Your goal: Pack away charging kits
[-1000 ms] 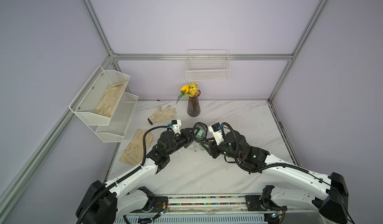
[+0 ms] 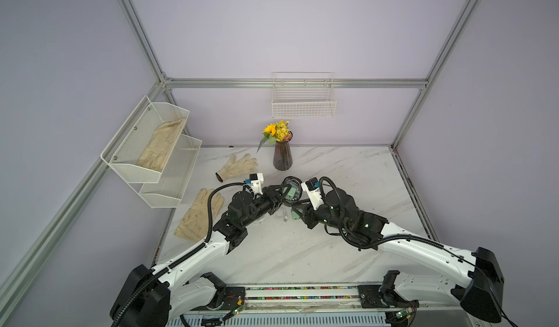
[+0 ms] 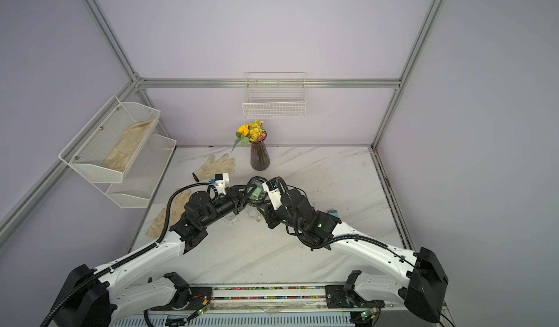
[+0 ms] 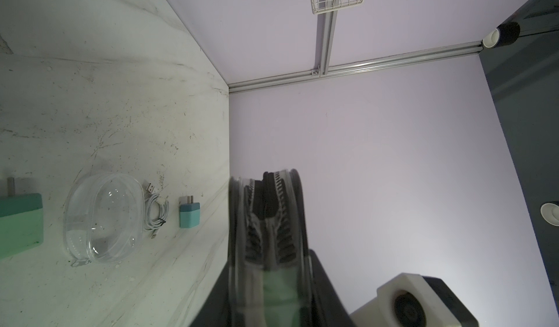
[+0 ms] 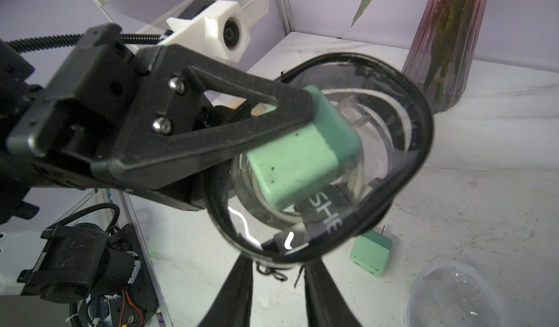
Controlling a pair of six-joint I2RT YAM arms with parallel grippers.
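A clear round case point(image 5: 384, 132) with a black rim is held up above the table in the right wrist view. Inside it sit a green charger point(image 5: 297, 164) and a pale coiled cable. My left gripper point(image 2: 282, 190) is shut on the case, one finger point(image 5: 256, 117) lying across it. My right gripper faces the lower rim of the case with its fingertips apart; whether they touch the rim cannot be told. On the table in the left wrist view are a green charger point(image 4: 22, 225), an empty clear container point(image 4: 107, 216), a grey cable point(image 4: 156, 213) and a teal charger point(image 4: 189, 214).
Behind the grippers stands a vase of flowers point(image 2: 283, 155). Gloves point(image 2: 237, 167) lie at the back left. White wire baskets hang on the left wall point(image 2: 154, 152) and back wall point(image 2: 304, 101). The table's front and right are mostly clear.
My right gripper has shifted slightly left and closer to the case. The left arm and the case have barely moved.
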